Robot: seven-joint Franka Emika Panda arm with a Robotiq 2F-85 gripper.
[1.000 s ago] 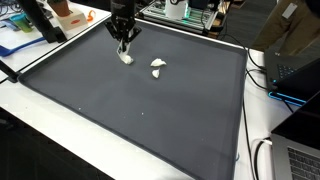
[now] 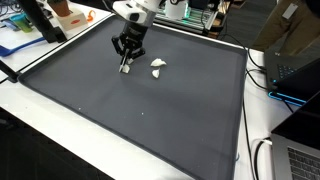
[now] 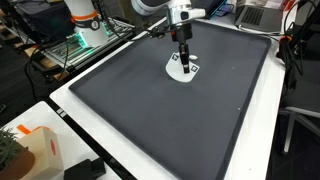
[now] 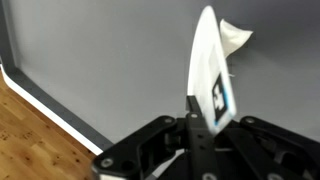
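A thin white piece with dark marks (image 4: pixel 207 62) stands up between the fingertips of my gripper, which is shut on it in the wrist view. Exterior view 2 shows the same white piece (image 3: pixel 180 71) below the gripper (image 3: pixel 184 64), close to the dark tabletop. In exterior view 1 the gripper (image 2: pixel 125 64) mostly covers that piece; only a bit of white shows at its fingertips. Whether the piece touches the table cannot be told. Beside it lies a curled white scrap (image 4: pixel 233 38), with its near side partly hidden by the held piece.
Two white scraps, one larger (image 2: pixel 158 63) and one smaller (image 2: pixel 155 73), lie right of the gripper. The dark tabletop (image 2: pixel 140 115) is bare toward the front. Laptops (image 2: pixel 300 130) stand beyond its right edge, and clutter fills the back left.
The arm has come forward and more of it shows in exterior view 1. The white piece at the fingertips shows less and sits slightly nearer the front. The two loose scraps have stayed put.
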